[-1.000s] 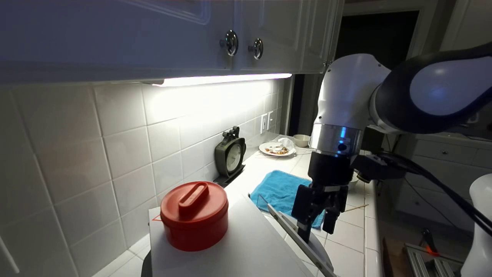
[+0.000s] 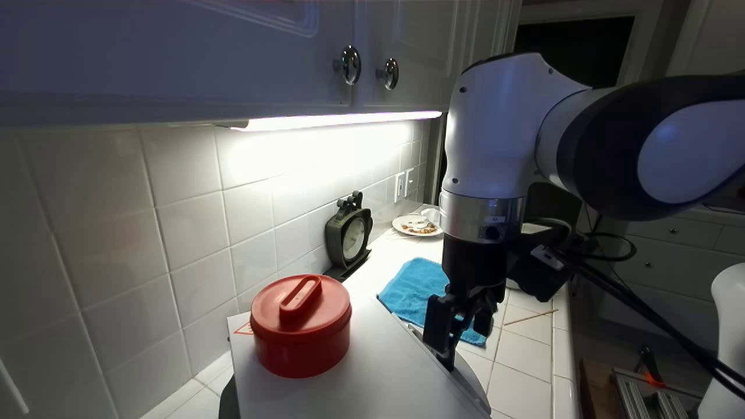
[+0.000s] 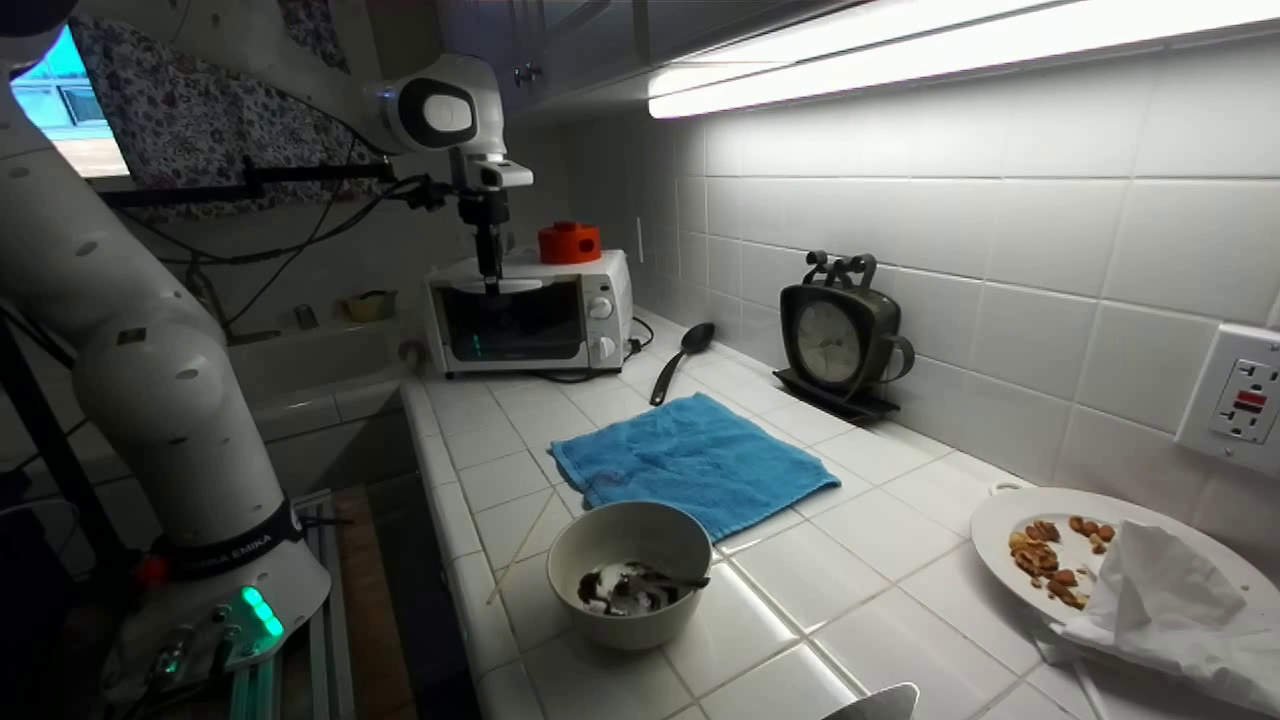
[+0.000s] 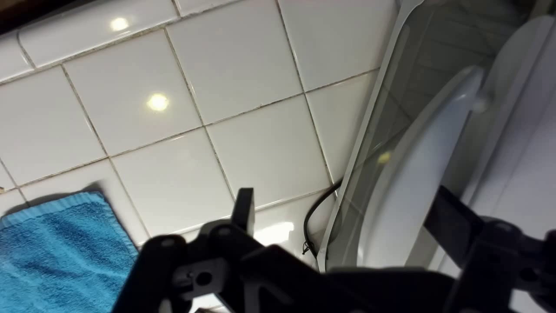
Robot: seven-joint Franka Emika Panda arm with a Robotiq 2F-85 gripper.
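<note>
The white toaster oven [image 3: 606, 318] stands at the far end of the counter, its glass door [image 3: 540, 330] looking shut or nearly shut. In the wrist view, the pale curved door handle [image 4: 409, 193] lies between the spread fingers of my gripper. One finger [image 4: 454, 221] is at the handle's oven side, close to or touching it; the other finger [image 4: 243, 211] stands well clear over the tiles. From exterior view 1, my gripper [image 2: 464, 338] points down at the oven's front edge. Contact with the handle is hard to tell there.
A red lidded pot [image 2: 300, 335] sits on the oven's top. Across the counter are a blue towel [image 3: 696, 462], a bowl [image 3: 630, 576], a black spoon [image 3: 681, 360], a clock [image 3: 840, 336] and a plate of food scraps [image 3: 1002, 534]. Bare tiles lie before the oven.
My arm has moved toward the oven, leftward in exterior view 1. The door, tilted outward before, has swung in close to the oven's front. The oven top and red pot have shifted slightly right.
</note>
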